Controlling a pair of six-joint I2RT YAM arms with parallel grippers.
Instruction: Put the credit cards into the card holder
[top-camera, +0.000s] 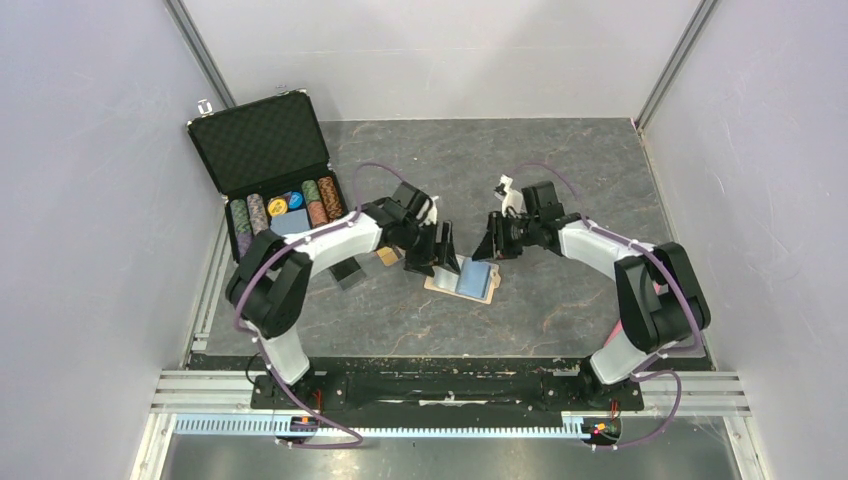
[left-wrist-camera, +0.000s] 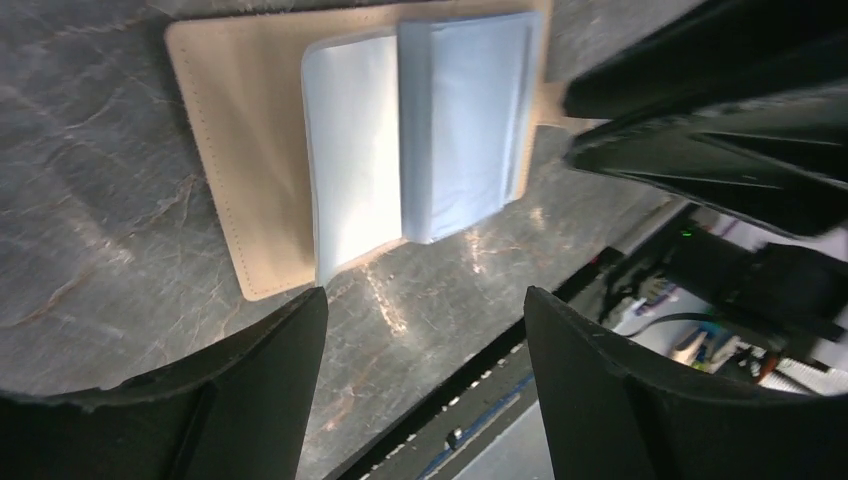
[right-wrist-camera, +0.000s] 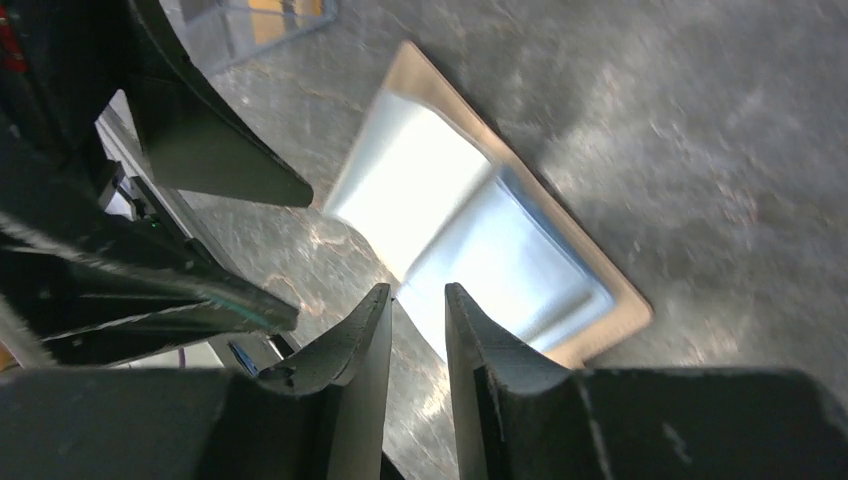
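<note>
A tan board lies mid-table, bearing a white sleeve and a light-blue one side by side, seemingly the card holder. My left gripper is open above its left part, nothing between the fingers. My right gripper hovers just right of it, its fingertips a narrow gap apart, with nothing visible between them. Whether cards are inside the holder I cannot tell.
An open black case with chips is at the back left. A clear box with something yellow lies left of the board. The back and front of the table are mostly clear.
</note>
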